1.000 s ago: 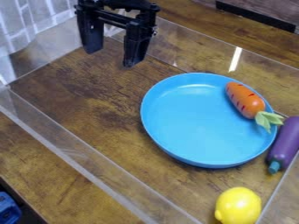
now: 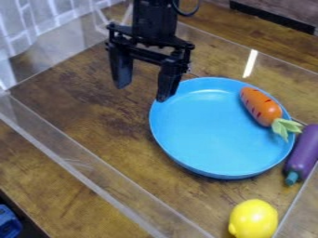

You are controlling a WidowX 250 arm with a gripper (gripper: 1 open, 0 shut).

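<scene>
My black gripper (image 2: 144, 76) hangs at the top centre, its two fingers wide apart and nothing between them, above the wood surface just up and left of a blue plate (image 2: 211, 139). An orange carrot (image 2: 259, 106) with a pale green top lies on the right part of the plate.
A purple eggplant (image 2: 302, 151) lies right of the plate, and a yellow lemon (image 2: 254, 218) sits at the bottom right. A blue object (image 2: 6, 223) shows at the lower left corner. Clear walls run along the left. The wood left of the plate (image 2: 87, 121) is bare.
My gripper has moved right and down in the view, toward the plate, staying open. The plate, carrot, eggplant and lemon have not moved.
</scene>
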